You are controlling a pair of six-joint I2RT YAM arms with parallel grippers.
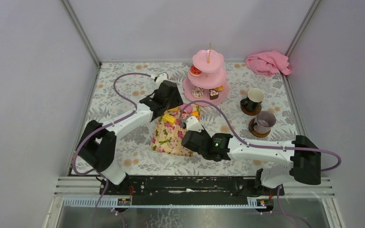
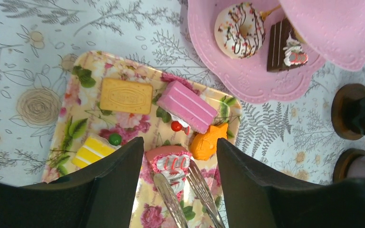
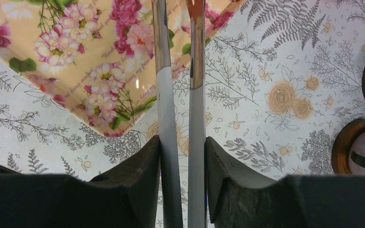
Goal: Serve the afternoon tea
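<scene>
A floral tray point(image 2: 152, 213) holds a biscuit point(image 2: 126, 95), pink cake slice point(image 2: 186, 105), yellow slice point(image 2: 93, 152), orange treat point(image 2: 204, 142) and pink-rimmed white-frosted treat point(image 2: 168, 160). My left gripper is open above them, nothing between its fingers. My right gripper is shut on metal tongs, whose tips reach either side of the frosted treat in the left wrist view; whether they touch it is unclear. The pink tiered stand point(image 1: 208, 76) holds donuts and cakes behind the tray.
Two mugs point(image 1: 255, 97) point(image 1: 264, 121) stand on wooden coasters at right. A pink cloth point(image 1: 268, 61) lies at back right. The table's left side is clear.
</scene>
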